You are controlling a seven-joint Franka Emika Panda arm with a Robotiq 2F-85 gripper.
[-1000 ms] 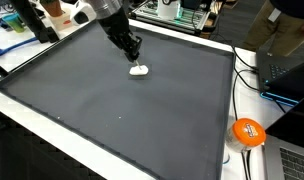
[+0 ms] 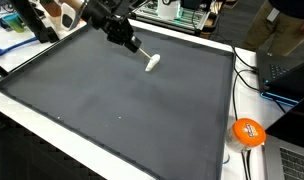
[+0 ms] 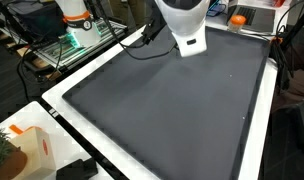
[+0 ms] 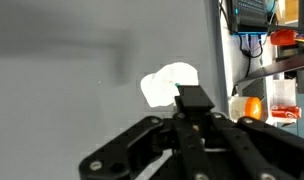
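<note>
A white-headed object with a thin tan stem, looking like a spoon or brush, shows its white head [image 2: 153, 62] over the dark table in exterior view 1. My gripper [image 2: 135, 46] is at the stem's upper end, shut on it. The stem slants down to the right from the fingers. In the wrist view the white head [image 4: 170, 84] sticks out beyond the black gripper, which covers most of the stem. Whether the head touches the table I cannot tell. A white arm part [image 3: 185, 22] fills the top of exterior view 2, where the fingers cannot be made out.
The dark tabletop [image 2: 122, 105] is largely bare. An orange-lidded container [image 2: 246, 134] stands on the light border at the right, near a laptop [image 2: 289, 158] and cables. Another orange-topped item [image 3: 25, 150] lies at exterior view 2's lower left.
The white head has shifted to the right and farther back across exterior view 1. The stem slants more now, and my gripper is still on it.
</note>
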